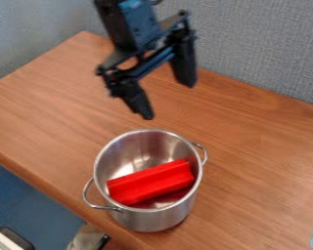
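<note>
A steel pot [159,218] with two side handles stands on the wooden table near its front edge. A red elongated block [150,180] lies inside it, tilted slightly upward to the right. My black gripper [125,95] hangs in the air above and behind the pot, apart from it and motion-blurred. Nothing shows between its fingers; they appear spread open.
The wooden table [257,176] is clear around the pot and at the back left. A grey textured wall [264,49] runs behind it. A blue floor with some dark cable and hardware shows at the lower left.
</note>
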